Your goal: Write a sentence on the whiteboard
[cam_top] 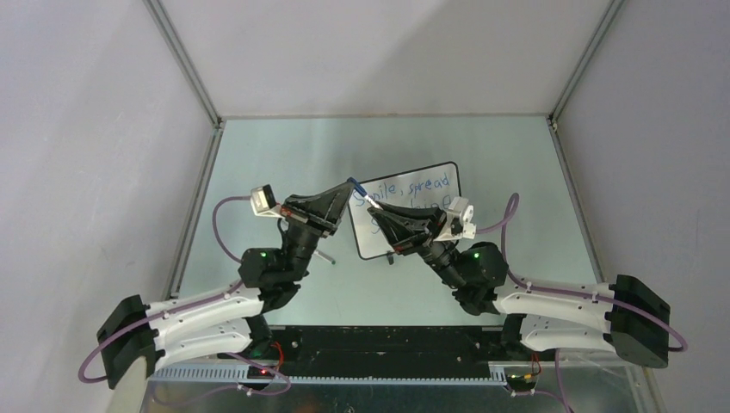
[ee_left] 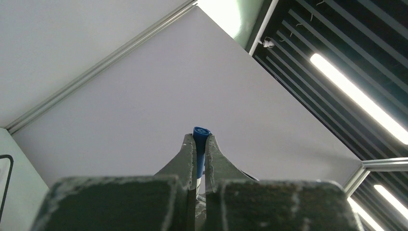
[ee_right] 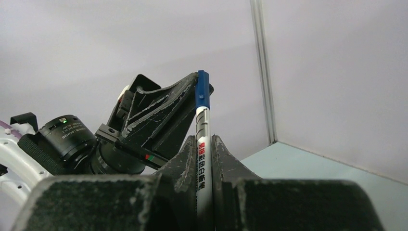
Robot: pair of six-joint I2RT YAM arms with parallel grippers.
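The whiteboard (cam_top: 370,245) lies tilted on the table, with "Smile, spread" in blue on top and a second line partly hidden by my right arm. In the right wrist view, a white marker (ee_right: 204,159) with a blue cap (ee_right: 202,89) stands between the fingers of my right gripper, which is shut on its body. My left gripper is shut too, its fingertips at either side of the blue cap (ee_left: 200,144). Seen from the top, the grippers meet over the board's upper left, my left gripper (cam_top: 349,188) at the cap end and my right gripper (cam_top: 375,211) lower down.
Part of another marker (cam_top: 324,257) shows on the table beside my left arm. A small dark piece (cam_top: 391,258) sits at the board's lower edge. The table's far side (cam_top: 275,151) and right side (cam_top: 534,198) are clear; grey walls enclose it.
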